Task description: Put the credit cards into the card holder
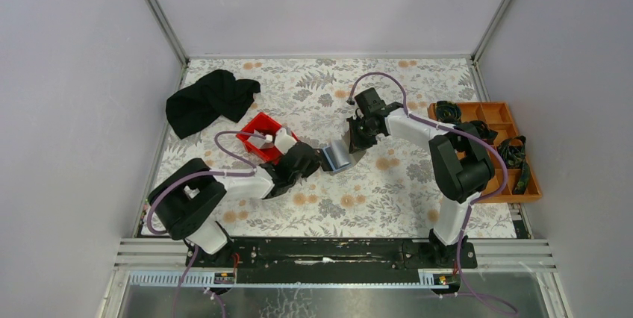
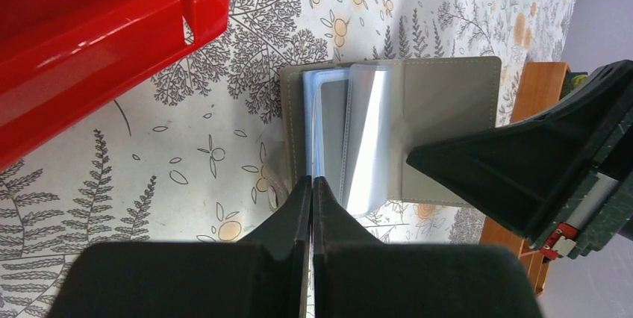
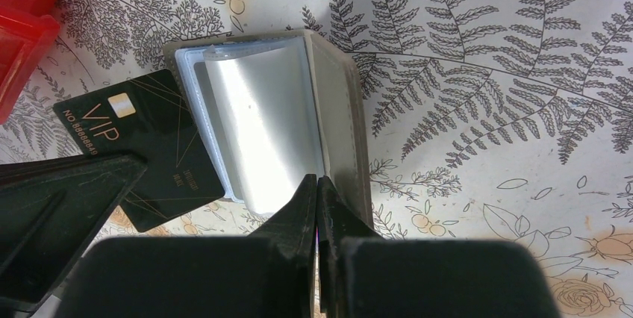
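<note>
A black credit card [image 3: 160, 135] marked VIP shows in the right wrist view, its long edge at the blue-edged side of the card holder's clear sleeve [image 3: 261, 116]. My left gripper is shut on this card, which appears nearly edge-on in the left wrist view. The grey card holder [image 2: 448, 98] lies spread on the table, its sleeves toward the left and its bare cover toward the right. My right gripper is shut at the border between sleeve and cover; whether it pinches any of the holder cannot be seen.
A red box [image 1: 261, 124] with pale items inside stands left of the holder. Black cloth [image 1: 211, 101] lies at the back left. At the right edge sits an orange compartment tray [image 1: 493, 115] with dark items. The table's front middle is clear.
</note>
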